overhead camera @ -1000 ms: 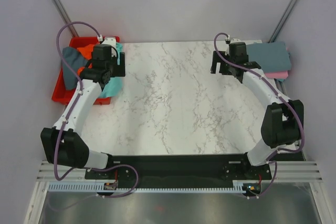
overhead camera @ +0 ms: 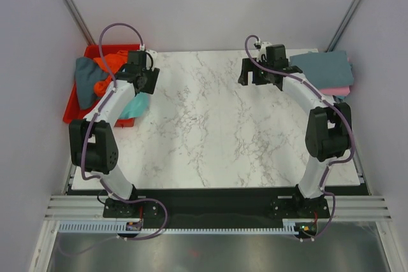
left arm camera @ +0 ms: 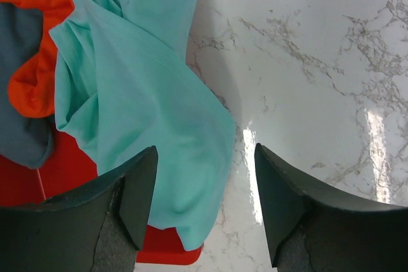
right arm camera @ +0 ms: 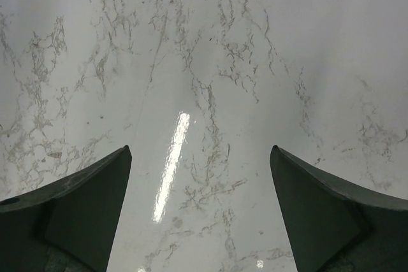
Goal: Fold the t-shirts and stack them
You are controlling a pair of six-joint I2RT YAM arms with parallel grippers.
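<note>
A turquoise shirt (left arm camera: pixel 146 87) drapes over the edge of the red bin (overhead camera: pixel 68 107) onto the white table. Beside it in the bin lie an orange shirt (overhead camera: pixel 115 62) and a dark grey-blue shirt (overhead camera: pixel 85 81). My left gripper hovers over the turquoise shirt's edge, fingers part open, with no cloth between the fingers. At the table's middle right, my right gripper (overhead camera: pixel 252 79) hangs open over bare marble, nothing between its fingers. A folded teal shirt (overhead camera: pixel 324 68) rests on a pink one (overhead camera: pixel 336 91) at the far right.
Bare marble table (overhead camera: pixel 197 119) fills the middle, free of objects. The stack lies close to the right wall, and the bin stands near the left wall.
My left arm has swung to the right, its gripper turning and narrowing over the turquoise shirt. The right gripper has shifted left over the table. The shirts look unmoved.
</note>
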